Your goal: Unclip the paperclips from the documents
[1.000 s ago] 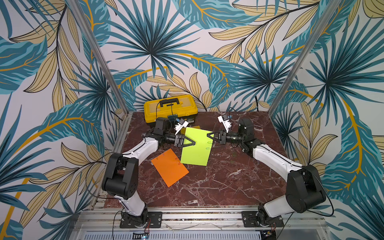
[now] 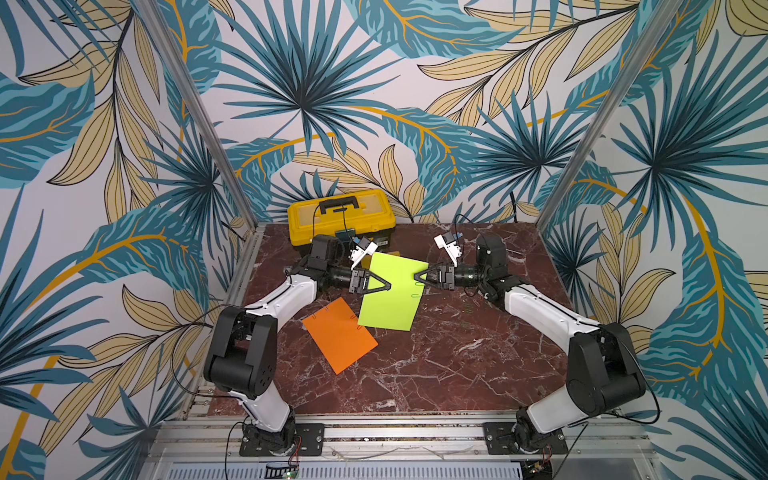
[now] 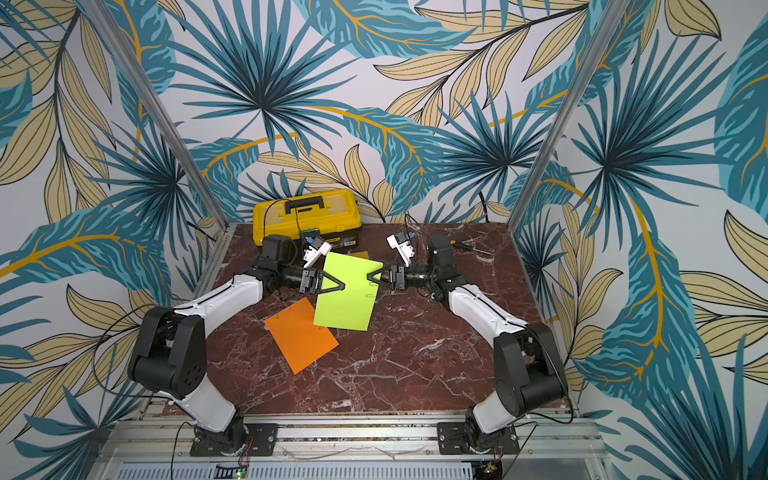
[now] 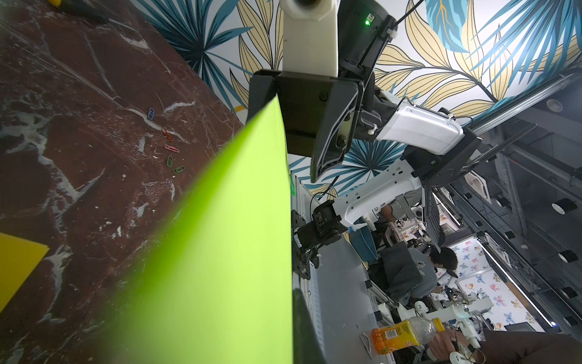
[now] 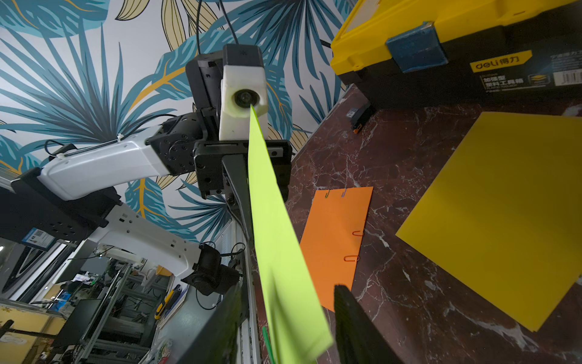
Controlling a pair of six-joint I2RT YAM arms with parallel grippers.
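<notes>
A lime-green sheet (image 2: 393, 308) is held up off the table, and my left gripper (image 2: 389, 285) is shut on it near its upper left. Two paperclips show along the sheet's right edge, the lower one a dark wire clip (image 2: 417, 295). At that edge, my right gripper stands open, with the edge of the sheet between its spread fingers. In the right wrist view, a green clip (image 5: 267, 344) is on the near part of the sheet. An orange sheet (image 2: 340, 340) with clips (image 5: 351, 258) on its edges lies flat at the left.
A yellow sheet (image 5: 503, 206) lies before the yellow-and-black toolbox (image 2: 341, 217) at the back left. Several loose coloured paperclips are scattered on the marble table at the right. The front of the table is clear.
The lower end of the green sheet has swayed slightly to the left. My right gripper has shifted a little at the sheet's edge; the left arm holds still.
</notes>
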